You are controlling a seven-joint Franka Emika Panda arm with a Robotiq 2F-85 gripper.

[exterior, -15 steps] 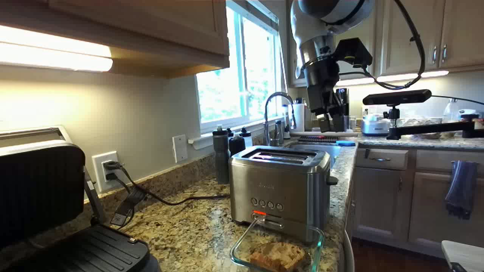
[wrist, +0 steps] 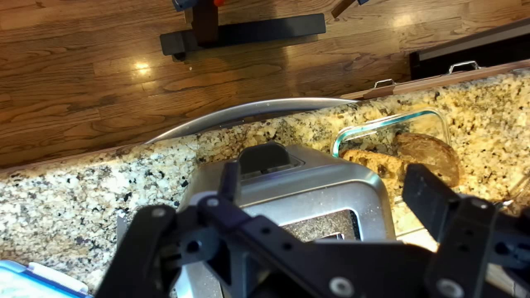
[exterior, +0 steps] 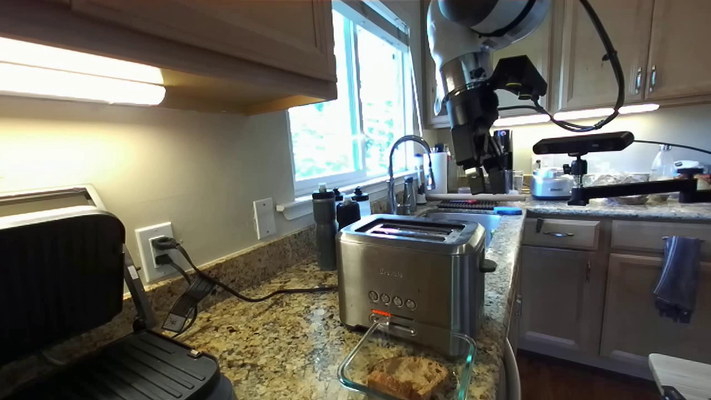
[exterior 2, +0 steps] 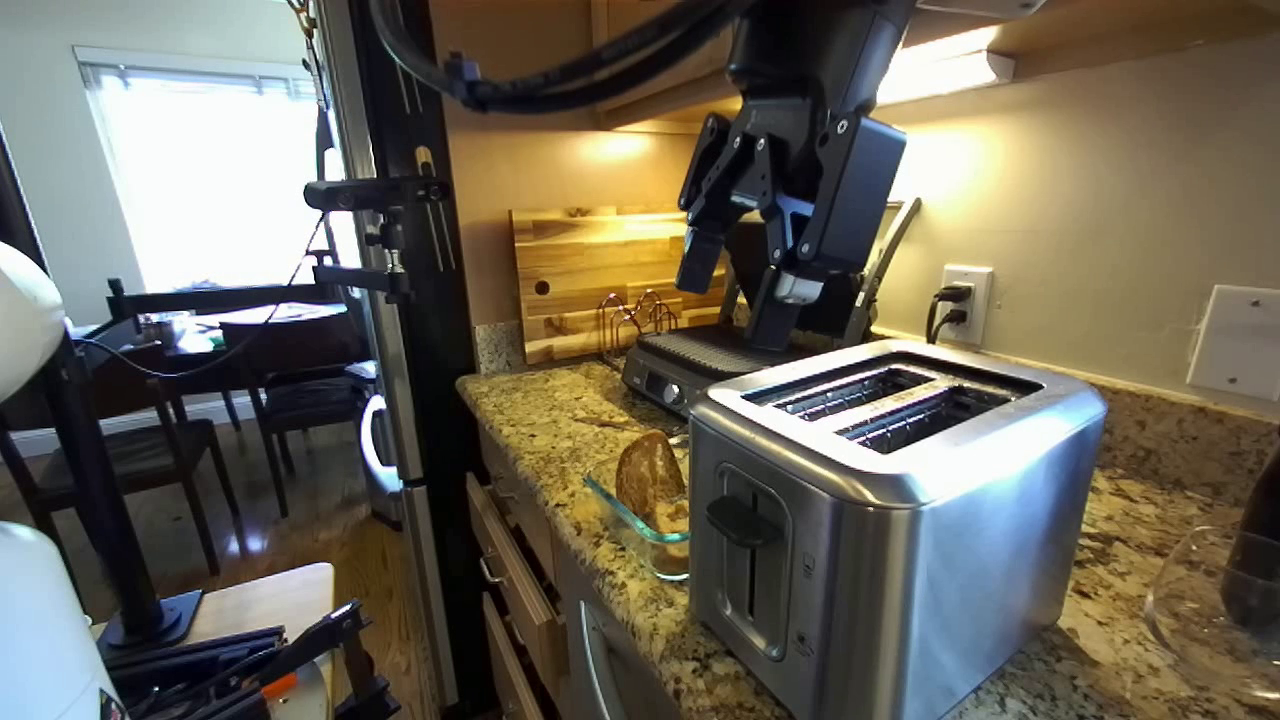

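My gripper (exterior 2: 728, 310) hangs above the steel toaster (exterior 2: 894, 600), open and empty, its two fingers well apart. In exterior view 1 the toaster (exterior: 406, 280) stands on the counter below the gripper (exterior: 486, 186), with a small orange light lit on its front. Its black lever (exterior 2: 744, 521) is near the top of its slot, and no bread sticks up out of the openings. Beside the toaster, a clear glass dish (wrist: 385, 121) holds brown bread slices (wrist: 428, 155); one slice (exterior 2: 651, 478) leans upright against the dish's rim.
An open black grill (exterior: 120, 366) is on the counter past the glass dish. Dark bottles (exterior: 325, 226) stand behind the toaster by the wall, where a power cord (exterior: 266, 293) runs to the outlet. The counter's front edge lies close to the toaster and dish.
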